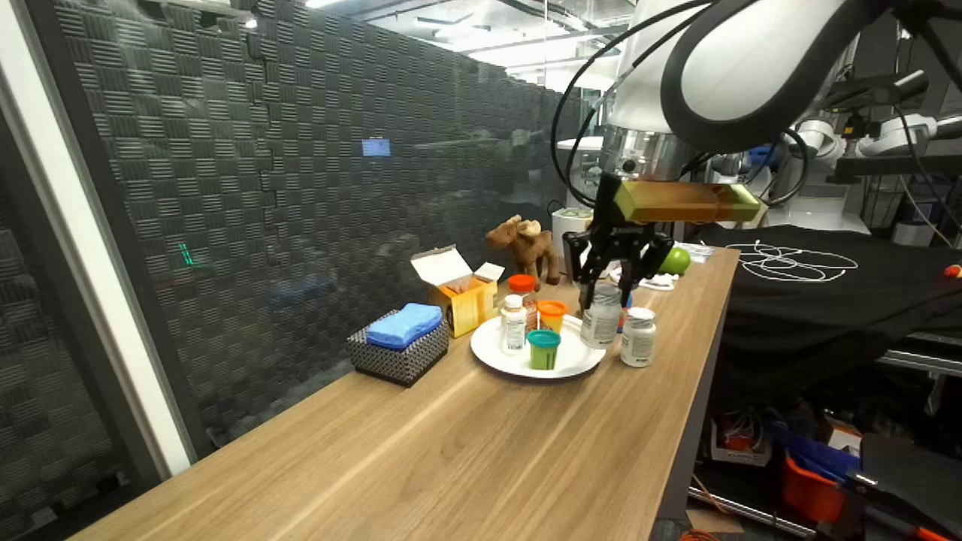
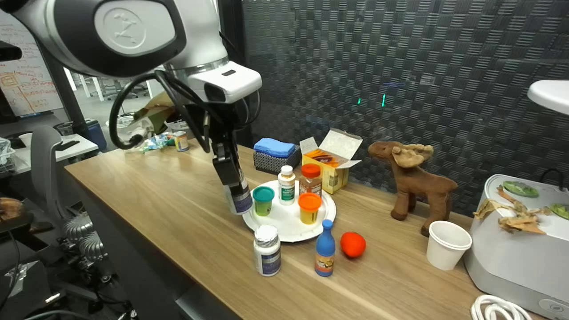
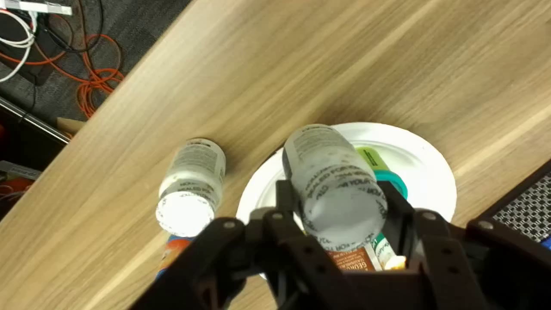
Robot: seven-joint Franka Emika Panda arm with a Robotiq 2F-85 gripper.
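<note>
A white pill bottle (image 3: pixel 335 191) with a sealed white top is between the fingers of my gripper, which is shut on it. In exterior view 2 the held bottle (image 2: pixel 238 198) hangs tilted, at the near left rim of the white plate (image 2: pixel 294 233). On that plate stand a teal-lidded green tub (image 2: pixel 262 202), an orange-lidded tub (image 2: pixel 309 209), a white-capped bottle (image 2: pixel 286 186) and a red-lidded spice jar (image 2: pixel 310 181). A second, similar white bottle (image 2: pixel 267 250) stands upright on the table beside the plate.
A blue bottle (image 2: pixel 325 250) and a red ball (image 2: pixel 353 244) are right of the plate. Behind it are an open yellow box (image 2: pixel 333 176) and a black basket (image 1: pixel 397 356) with blue cloth. The wooden table (image 1: pixel 406 460) is bare toward exterior view 1.
</note>
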